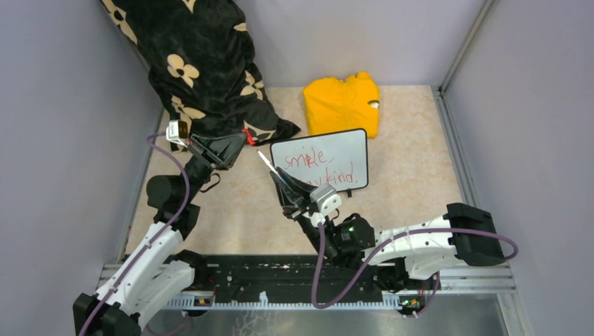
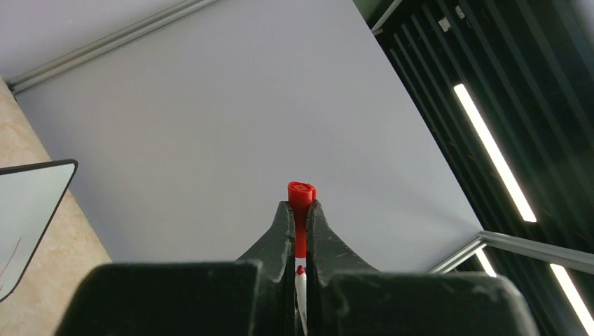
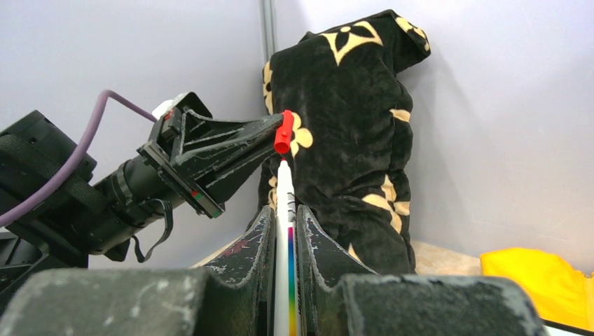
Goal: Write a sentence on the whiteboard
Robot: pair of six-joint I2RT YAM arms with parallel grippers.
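A red cap (image 2: 301, 217) is pinched at the tips of my left gripper (image 1: 244, 137), which is shut on it. My right gripper is shut around a white marker (image 3: 283, 189) that points up and left in the top view, its tip bare. A small gap separates the marker's tip from the cap's lower end in the right wrist view. The whiteboard (image 1: 354, 150) stands to the right of the marker, with "smile," and a second line ending in "kind" in red; my right gripper hides the start of that lower line.
A yellow cloth (image 1: 341, 105) lies behind the whiteboard. The dark flowered cloth (image 1: 210, 77) hangs at the back left, close behind my left gripper. Bare table (image 1: 413, 154) lies to the right of the board.
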